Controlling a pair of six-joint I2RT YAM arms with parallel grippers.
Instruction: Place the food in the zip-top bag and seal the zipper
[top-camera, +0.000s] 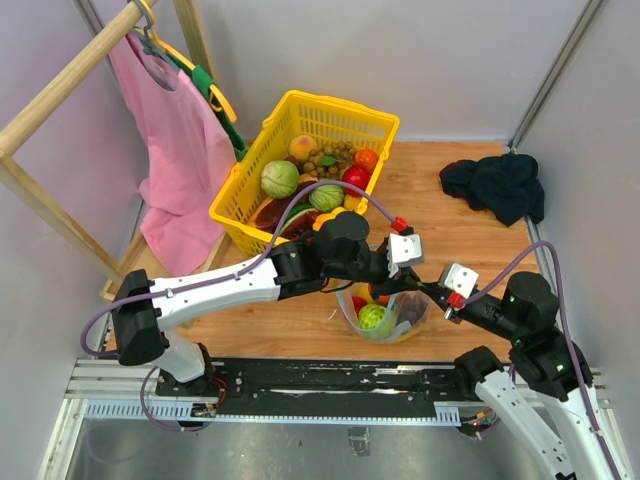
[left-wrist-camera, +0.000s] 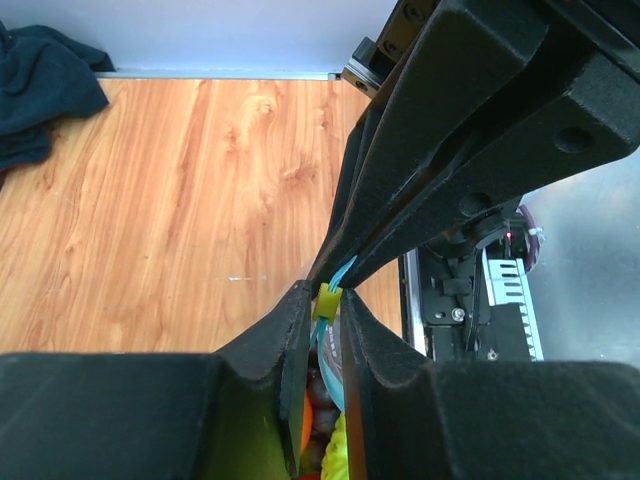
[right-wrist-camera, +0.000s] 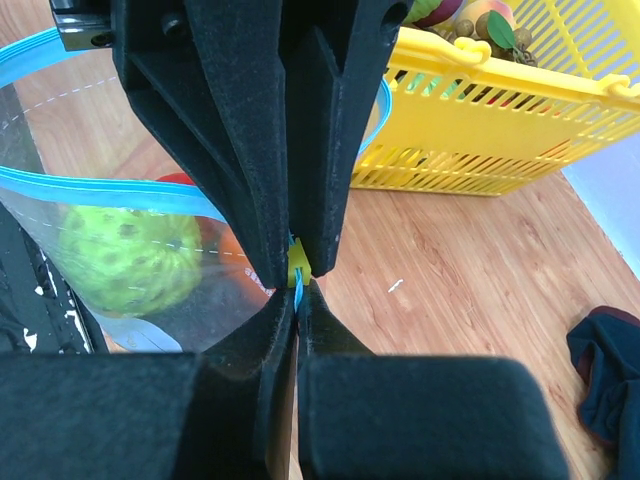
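Note:
The clear zip top bag (top-camera: 374, 318) stands on the table with food inside, including a green vegetable (right-wrist-camera: 130, 258). Its blue zipper strip (right-wrist-camera: 110, 193) gapes along much of the mouth. In the right wrist view, my right gripper is shut on the end of this strip. A yellow zipper slider (left-wrist-camera: 326, 303) sits just beside those fingertips. My left gripper has its fingers either side of the slider, a narrow gap between them. Whether they press on it I cannot tell. The two grippers' tips are almost touching.
A yellow basket (top-camera: 240, 200) of fruit and vegetables stands behind the left arm. Dark cloth (top-camera: 495, 187) lies at the back right, and a pink garment (top-camera: 180, 160) hangs on a wooden rack at left. Bare table shows between bag and cloth.

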